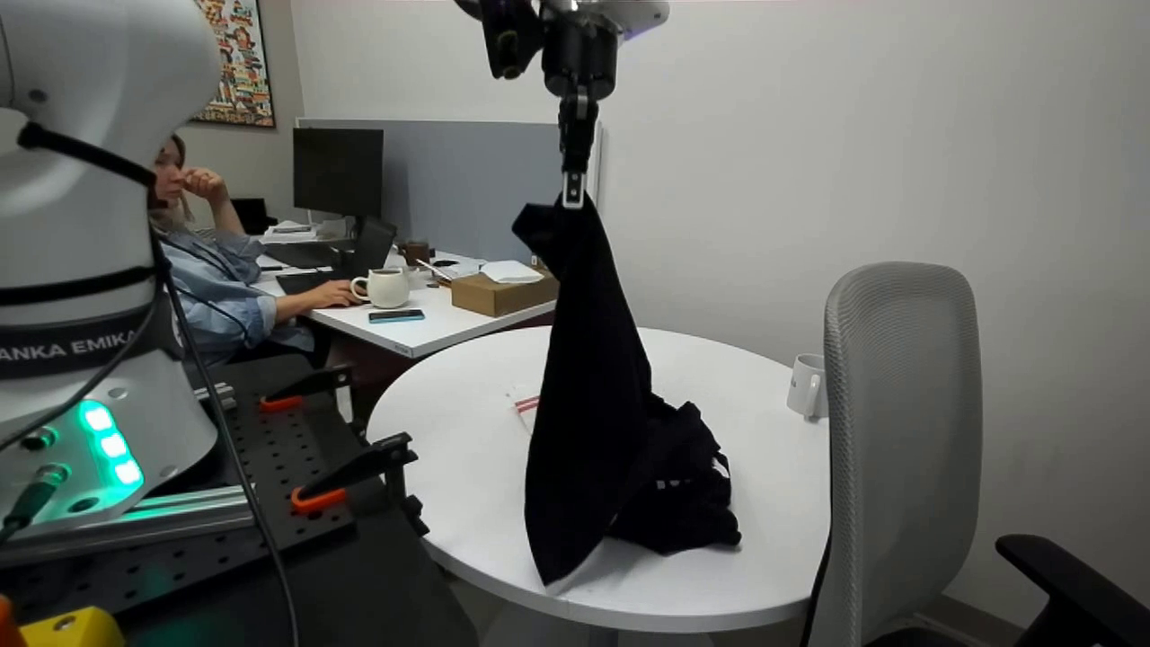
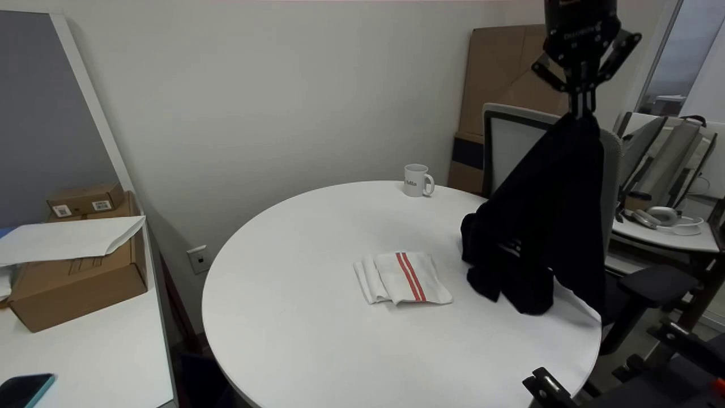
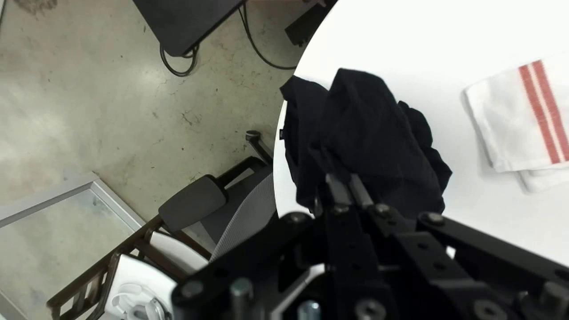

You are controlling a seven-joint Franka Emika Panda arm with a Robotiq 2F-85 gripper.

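Note:
A black cloth garment [image 1: 590, 410] hangs stretched upward from the table, its lower part bunched on the white round table [image 1: 464, 431]. High above the tabletop, my gripper [image 1: 573, 192] is shut on the garment's upper end. In exterior view 2 the gripper [image 2: 582, 105] points down, with the black cloth [image 2: 550, 211] spreading below its fingertips near the table's right side. From the wrist, the gripper shows its fingers close together over the dark cloth [image 3: 368, 122]. Folds hide the garment's full shape.
A folded white towel with red stripes [image 2: 408, 277] lies mid-table, apart from the cloth. A mug [image 2: 416, 180] stands at the far edge. An office chair [image 1: 906, 431] is close to the table. The table's left side is clear in exterior view 2.

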